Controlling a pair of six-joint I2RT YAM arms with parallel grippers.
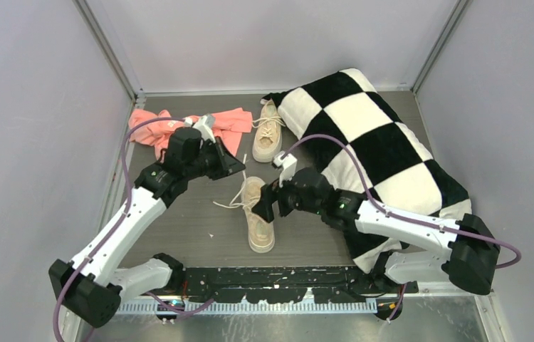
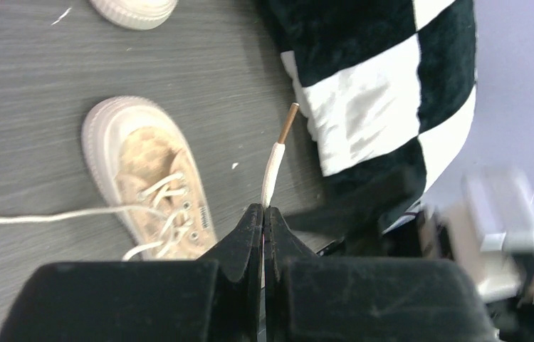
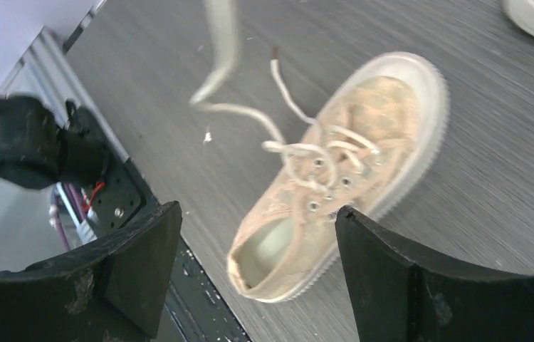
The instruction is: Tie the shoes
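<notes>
The near beige shoe (image 1: pixel 260 231) lies on the floor, its toe away from the robot base in the top view. One of its white laces rises to my left gripper (image 1: pixel 242 168), whose fingers are closed around it; the lace's brown tip (image 2: pixel 288 122) sticks out beyond them. A second loose lace (image 2: pixel 43 216) trails across the floor. Over the shoe, my right gripper stands with its fingers apart and nothing gripped between them; the shoe (image 3: pixel 364 135) shows below. Part of the shoe is hidden by that gripper in the top view.
Behind lies the other beige shoe (image 1: pixel 267 135), beside a coral cloth (image 1: pixel 232 122). A large checkered pillow (image 1: pixel 371 128) fills the right side, under the right arm. Bare floor (image 1: pixel 171 231) lies left of the near shoe.
</notes>
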